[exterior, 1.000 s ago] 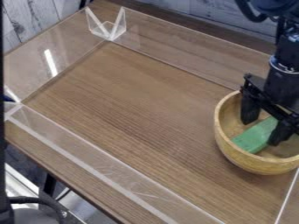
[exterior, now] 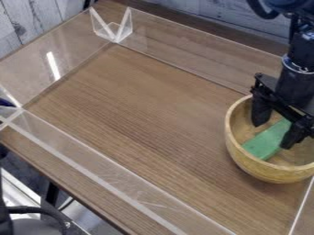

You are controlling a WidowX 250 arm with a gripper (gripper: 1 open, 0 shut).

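My black gripper [exterior: 273, 123] reaches down from the upper right into a round tan bowl [exterior: 251, 165] at the right of the table, its fingers open and spread over a green object [exterior: 263, 144] lying in the bowl. Whether the fingertips touch the green object is hard to tell. Part of the bowl's right side is behind the gripper and arm.
The wooden table [exterior: 123, 110] is clear through the middle and left. A clear, angular plastic piece [exterior: 112, 26] stands at the back left. Dark equipment [exterior: 25, 220] sits at the lower left corner.
The gripper has shifted very slightly within the bowl. The bowl and green object look nearly unchanged.
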